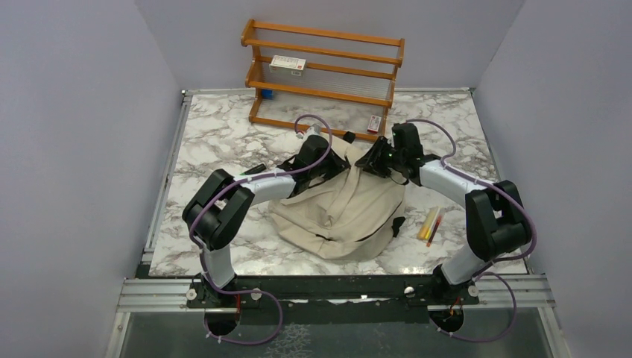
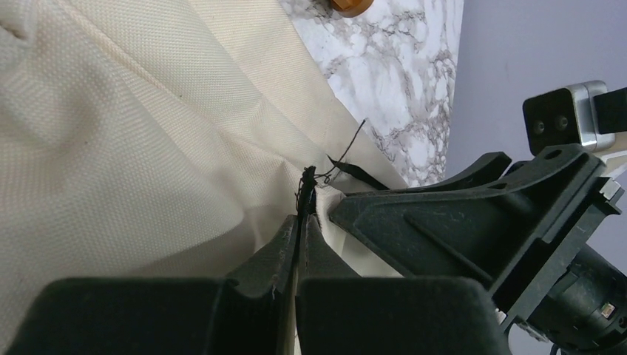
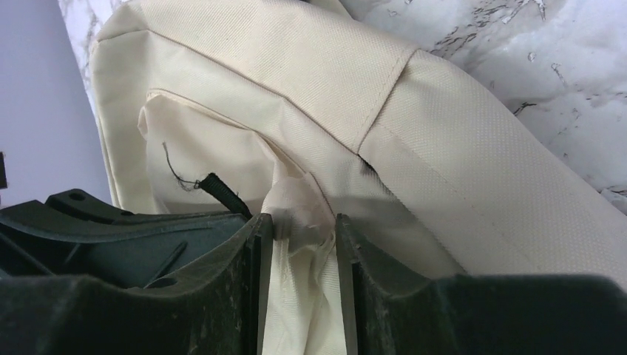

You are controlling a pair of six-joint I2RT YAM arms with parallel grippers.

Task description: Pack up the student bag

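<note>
A beige cloth bag (image 1: 335, 216) lies spread and creased across the table, both grippers over its upper part. My left gripper (image 1: 345, 165) is shut; in the left wrist view a thin black frayed tab (image 2: 307, 188) stands up from between its fingertips. Right beside it is my right gripper (image 1: 360, 165), part open. In the right wrist view a bunched fold of the bag (image 3: 299, 214) sits between its two fingers, with the black tab (image 3: 224, 194) at the left gripper's tip close by. The inside of the bag is hidden.
Behind the bag stands a wooden rack (image 1: 320, 89) holding a white box (image 1: 288, 65) and a small red-and-white box (image 1: 374, 124). Several coloured pens (image 1: 430, 224) lie to the right of the bag. The table's far left (image 1: 209, 119) is clear.
</note>
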